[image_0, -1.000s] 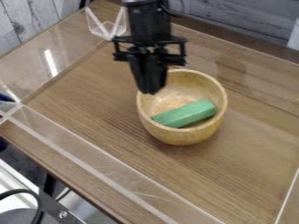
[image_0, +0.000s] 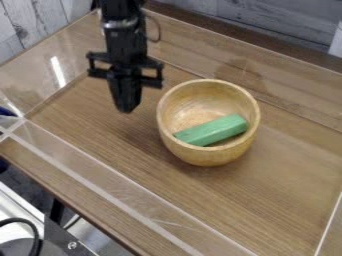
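Observation:
A tan wooden bowl (image_0: 206, 106) sits right of centre on the wooden table (image_0: 160, 200), with a green block (image_0: 210, 130) lying inside it. My gripper (image_0: 124, 74) is at the upper left, above the table and apart from the bowl, to its upper left. It is dark and blurred; whether its fingers are open or shut is not clear, and no object shows in it.
Most of the table around the bowl is bare. A dark cable (image_0: 19, 232) lies at the lower left edge. A white wall shows at the top corners.
My gripper has moved left, away from above the bowl. The bowl and green block look unchanged in place.

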